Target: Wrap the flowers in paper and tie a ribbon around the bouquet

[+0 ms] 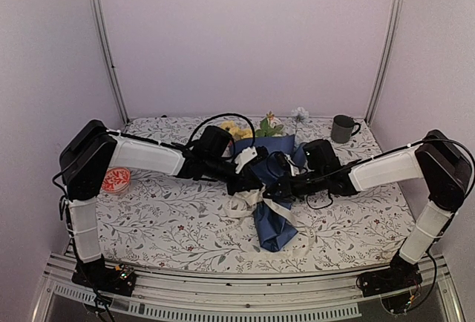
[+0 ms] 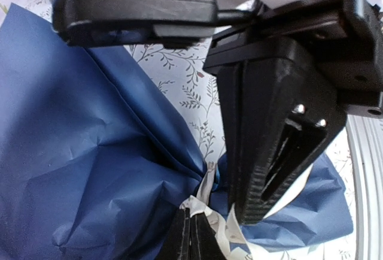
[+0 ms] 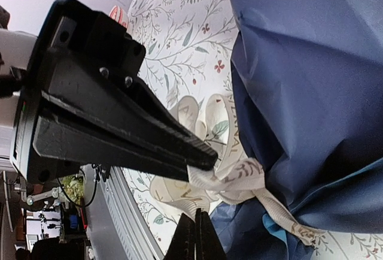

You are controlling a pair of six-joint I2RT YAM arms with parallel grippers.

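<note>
A blue-wrapped bouquet (image 1: 273, 225) lies mid-table, with its fake flowers (image 1: 270, 125) at the far end. Round the narrowed waist of the wrap runs a cream ribbon (image 3: 242, 179), its loops and tails spread over the cloth on both sides. My left gripper is shut on the ribbon, close against the wrap. Just beside it, my right gripper is also shut, with ribbon pinched at its tips. The two grippers almost touch, and each partly blocks the other's wrist view. How the ribbon crosses between them is partly hidden.
A dark mug (image 1: 344, 128) stands at the back right. A red and white round item (image 1: 116, 180) sits at the far left. The patterned cloth (image 1: 171, 225) is clear at front left and front right.
</note>
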